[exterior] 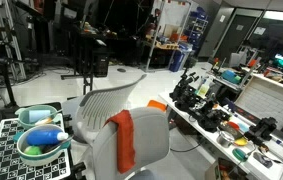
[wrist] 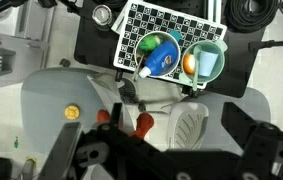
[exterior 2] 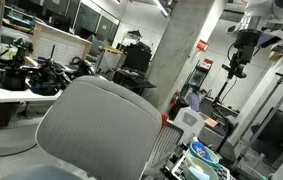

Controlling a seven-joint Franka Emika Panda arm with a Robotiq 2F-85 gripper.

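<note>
My gripper hangs high above a chair and a low bench, its dark fingers wide apart at the lower part of the wrist view, with nothing between them. Below and ahead lie two bowls. One bowl (wrist: pixel 138 62) holds a blue object (wrist: pixel 162 58) and something green; the teal bowl (wrist: pixel 219 63) has a pale, long item and a small light piece in it. Both rest on a white tray with a black grid (wrist: pixel 144 18). A red cloth (exterior: pixel 125 140) is draped over the grey chair back (exterior: pixel 103 155). In exterior view 2 the arm (exterior 2: pixel 251 38) reaches in from the right.
A white chair (exterior: pixel 106 102) stands between the bowls and the draped chair. Coiled black cables (wrist: pixel 249 14) lie beside the tray. Cluttered desks (exterior: pixel 271 105) with tools line the far side. Open floor (exterior: pixel 186 160) lies between the chairs and desks.
</note>
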